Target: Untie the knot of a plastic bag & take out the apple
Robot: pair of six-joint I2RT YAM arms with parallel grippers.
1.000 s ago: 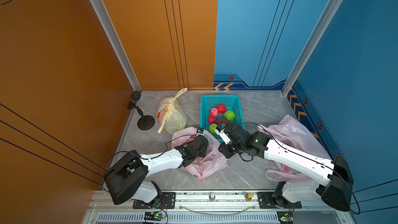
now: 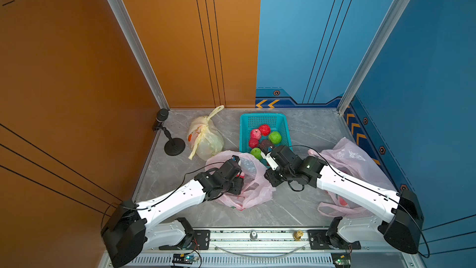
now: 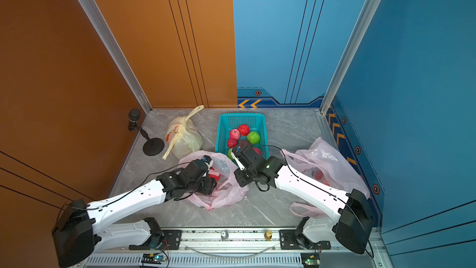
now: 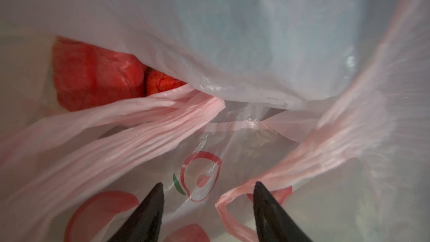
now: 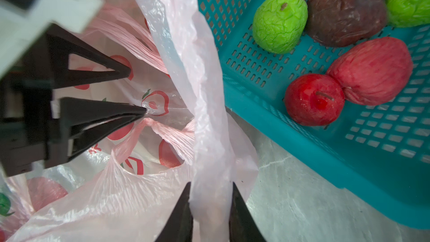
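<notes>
The pink plastic bag (image 2: 257, 188) lies spread open at the front middle of the table. My left gripper reaches into it, fingers apart, over the printed plastic; a twisted pink strip (image 4: 286, 170) runs down to its right finger. Red fruit (image 4: 100, 76) shows at the upper left of the left wrist view, partly covered by a fold. My right gripper is shut on the bag's edge (image 5: 208, 98), holding it up as a tight band. From above, the fingertips of both grippers are hidden.
A teal basket (image 5: 268, 109) with several fruits stands just behind the bag. A knotted yellowish bag (image 2: 210, 141) sits back left beside a black stand (image 2: 174, 146). Another pink bag (image 2: 359, 168) lies at the right, under the right arm.
My left arm's elbow has swung left, its gripper still over the bag. The right gripper has shifted slightly while the bag's opening has widened.
</notes>
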